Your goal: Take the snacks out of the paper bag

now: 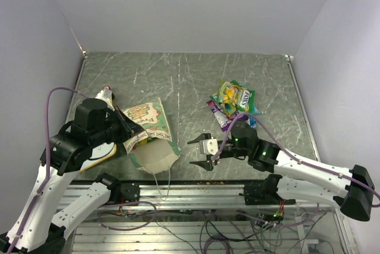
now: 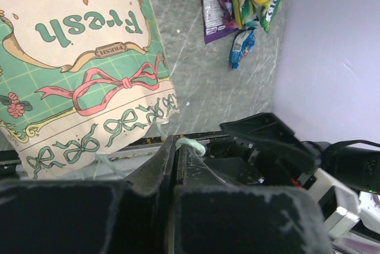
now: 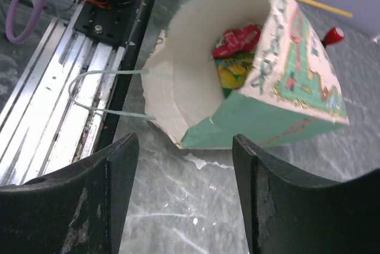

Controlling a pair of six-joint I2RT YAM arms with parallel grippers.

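Observation:
The paper bag (image 1: pixel 151 120) lies on its side, mouth toward the front edge, printed side up. In the right wrist view red and yellow snack packets (image 3: pixel 234 43) show inside the bag (image 3: pixel 208 117). My left gripper (image 1: pixel 134 128) is at the bag's upper left; in the left wrist view it (image 2: pixel 177 147) is shut on a pale cord, apparently the bag's handle. My right gripper (image 1: pixel 200 150) is open to the bag's right, facing its mouth, with nothing between its fingers.
A pile of snacks (image 1: pixel 234 102) lies at the right on the marble table (image 1: pixel 178 76). A board with a yellow rim (image 1: pixel 98 159) lies at the left. The back middle is clear; walls surround the table.

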